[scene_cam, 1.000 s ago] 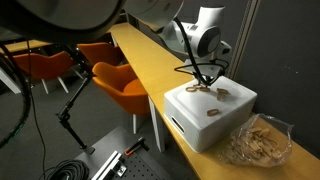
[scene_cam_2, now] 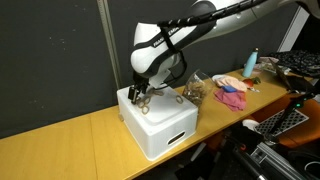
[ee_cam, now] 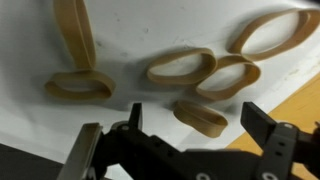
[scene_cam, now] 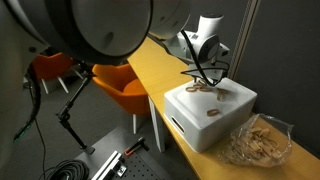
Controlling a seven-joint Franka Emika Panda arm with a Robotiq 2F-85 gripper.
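Observation:
Several tan rubber bands lie on top of a white box [scene_cam: 213, 128]; the box also shows in exterior view 2. Just over the box's top, my gripper points downward and is open. In the wrist view its dark fingers [ee_cam: 268, 140] stand to either side of one rubber band [ee_cam: 200, 118], which lies in the gap without being held. Beyond that band, a pair of touching loops [ee_cam: 180, 55] and another loop [ee_cam: 75, 96] lie on the white surface. The fingertips are too small to judge in the exterior views.
A clear bag [scene_cam: 258, 140] full of tan bands rests on the wooden table [scene_cam: 292, 165] beside the box. Pink cloth [scene_cam_2: 230, 95] and a blue bottle [scene_cam_2: 250, 64] stand farther along the table. Bare tabletop [scene_cam_2: 60, 140] lies on the box's other side.
The big dark arm link has swung lower and nearer across the upper left of exterior view 1. The gripper stays over the box with little visible shift; box and bag have not moved.

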